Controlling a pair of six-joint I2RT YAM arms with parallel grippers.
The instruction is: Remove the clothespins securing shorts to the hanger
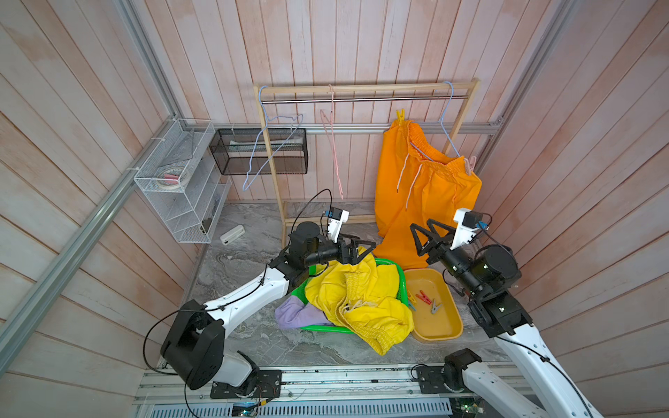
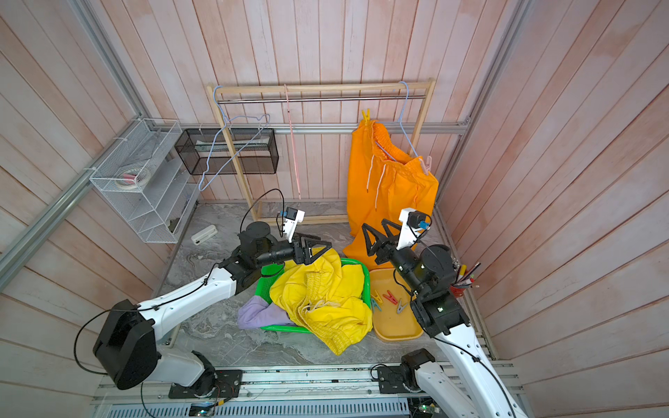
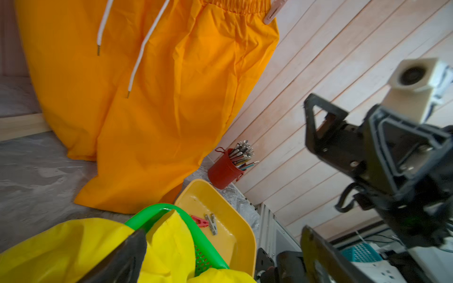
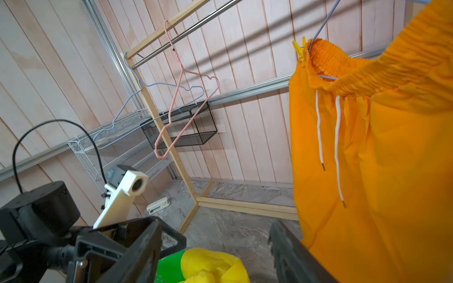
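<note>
Orange shorts [image 1: 421,181] hang at the rack's right end on a pale blue hanger [image 1: 444,120]. A yellow clothespin [image 4: 299,50] grips their waistband at one end, and a pink clothespin [image 3: 274,11] sits at the other. My left gripper [image 1: 366,252] is open and empty above the yellow clothes, left of the shorts and well below both pins. Open as well, my right gripper [image 1: 422,227] is in front of the shorts' lower part, with nothing between its fingers. Neither touches a pin. The orange cloth fills the right side of the right wrist view.
Yellow clothes [image 1: 359,299] lie in a green basket [image 1: 402,285], beside a yellow tray [image 1: 439,331] with loose clothespins. A red cup of pens [image 3: 223,170] stands to the right of the tray. Empty pink [image 4: 177,94] and blue [image 4: 134,89] hangers dangle from the rack's left part.
</note>
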